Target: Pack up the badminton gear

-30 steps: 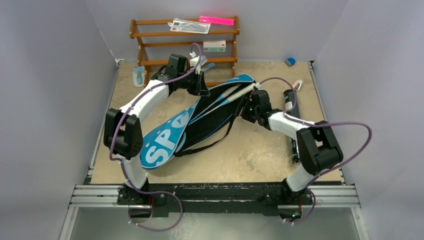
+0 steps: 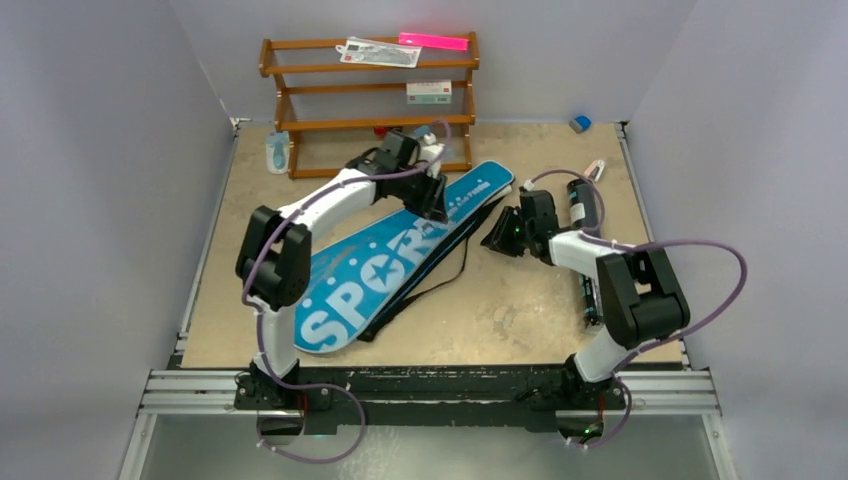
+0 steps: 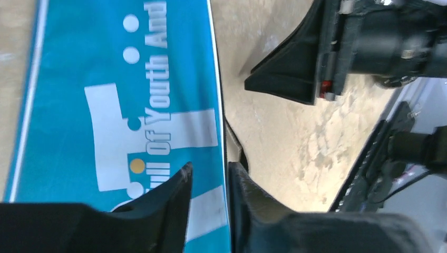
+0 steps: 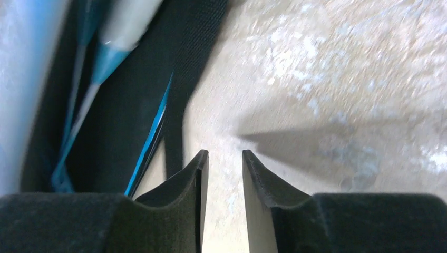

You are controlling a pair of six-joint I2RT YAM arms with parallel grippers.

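Note:
The blue racket bag (image 2: 385,265) lies diagonally across the table, its lettered cover folded over most of the black inside. My left gripper (image 2: 437,217) is part open just above the cover's right edge; in the left wrist view its fingers (image 3: 176,197) stand apart over the blue cloth. In the right wrist view, a racket's pale handle (image 4: 129,21) and blue throat show against the black lining; the cover hides the rest in the top view. My right gripper is part open beside the bag, with bare table between its fingertips. The black strap (image 4: 195,58) lies on the bag's right side.
A black tube (image 2: 583,210) lies along the right side, near a small blue block (image 2: 580,124). Behind the bag stands a wooden rack (image 2: 345,125) holding boxes. Table to the front right is clear.
The cover has swung rightward over the black inside and the rackets. My left gripper has moved right and toward the front; my right gripper has shifted slightly frontward, off the bag's edge.

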